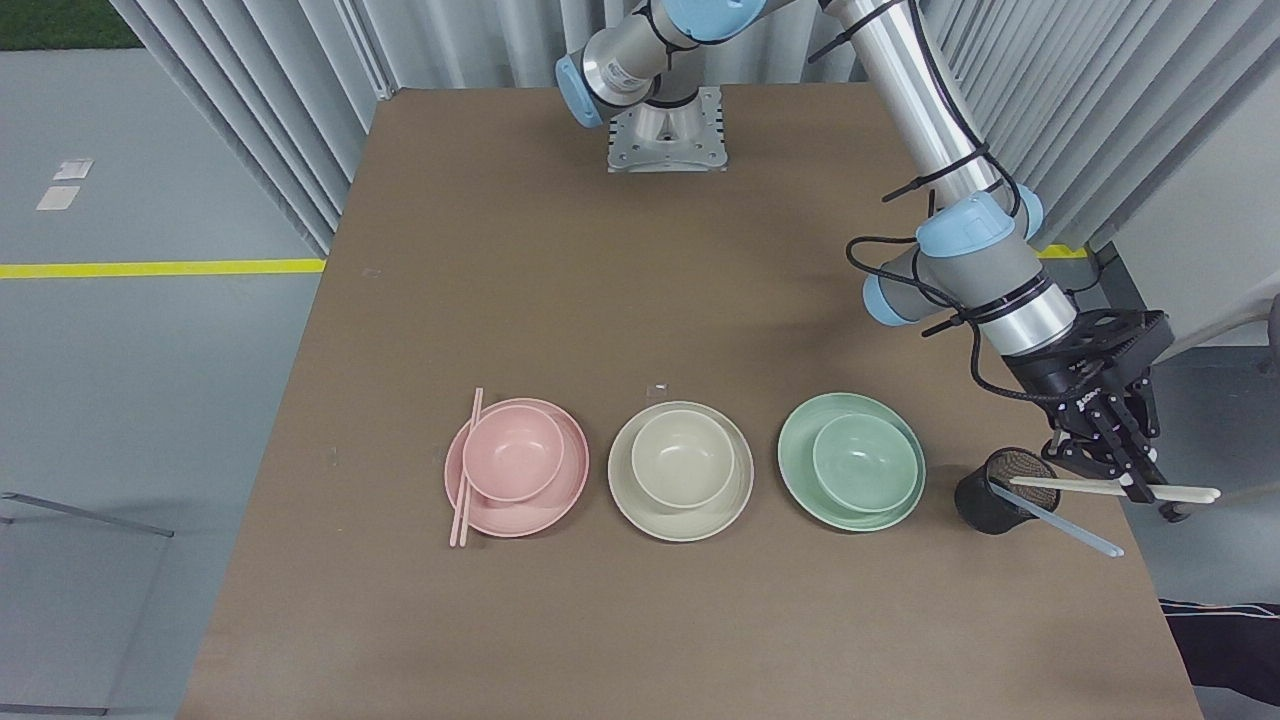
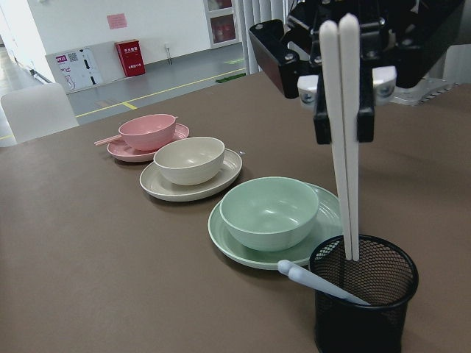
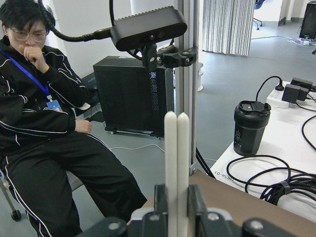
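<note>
My gripper (image 1: 1130, 474) is shut on a pair of cream chopsticks (image 2: 342, 140), held upright with their lower tips at the mouth of the black mesh cup (image 1: 986, 504) on the table's right side. A pale blue pair of chopsticks (image 1: 1068, 528) leans in that cup. In the wrist view the held chopsticks (image 3: 177, 163) stand between the fingers. Left of the cup are a green bowl (image 1: 861, 462) on its plate, a cream bowl (image 1: 681, 458) on its plate, and a pink bowl (image 1: 513, 451) on its plate, with pink chopsticks (image 1: 462, 516) on the pink plate.
The brown table (image 1: 672, 288) is clear behind and in front of the dishes. The cup stands near the right edge. A seated person (image 3: 59, 148) and a white table with cables (image 3: 276, 163) show in the wrist view.
</note>
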